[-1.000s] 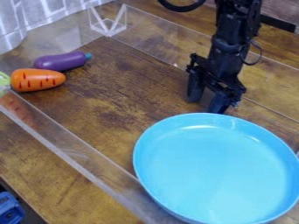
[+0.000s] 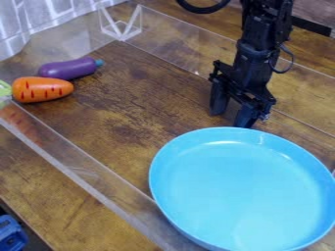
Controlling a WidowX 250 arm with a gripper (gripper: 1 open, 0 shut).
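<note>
A black robot arm with a gripper [image 2: 238, 108] reaches down from the top right onto the wooden surface, behind a large light blue plate [image 2: 240, 186]. Its fingers are dark and spread apart low near the wood; they are open and hold nothing. An orange toy carrot [image 2: 45, 88] and a purple toy eggplant [image 2: 69, 69] lie at the left, well apart from the gripper.
Clear plastic walls border the wooden area [image 2: 131, 118] at the left and back. A blue object [image 2: 8, 235] sits at the bottom left corner. The middle of the wood, left of the gripper, is bare.
</note>
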